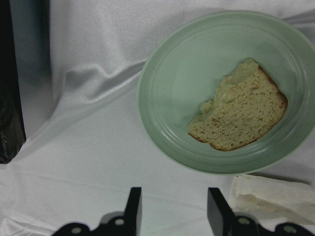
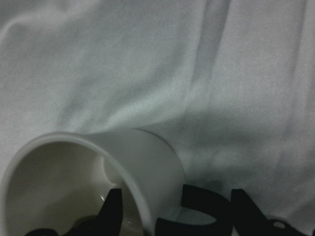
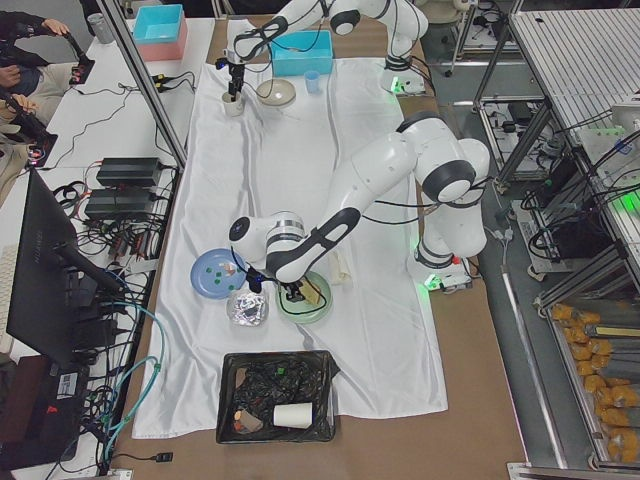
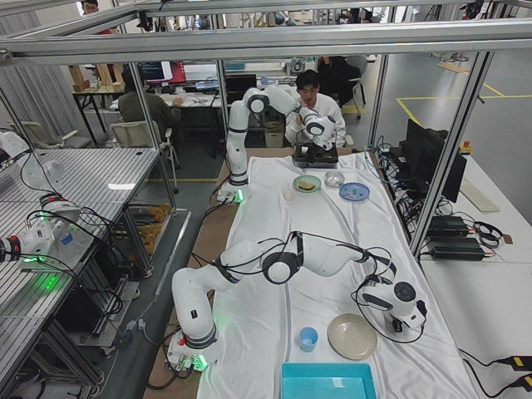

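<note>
My left gripper hangs open above the white cloth beside a green plate (image 1: 172, 137) holding a torn slice of bread (image 1: 238, 110); nothing is between its fingers. A folded pale napkin (image 1: 268, 199) lies next to that plate. At the table's other end, my right gripper stands open at a white mug (image 2: 147, 157), one finger inside the mug's opening and the other outside. Whether the fingers touch the mug I cannot tell.
A blue plate (image 3: 210, 275), a foil dish (image 3: 247, 308) and a black lined bin (image 3: 276, 420) are near the left arm. A beige plate (image 4: 352, 336), blue cup (image 4: 308, 338) and cyan tray (image 4: 328, 384) are near the right arm. The middle cloth is clear.
</note>
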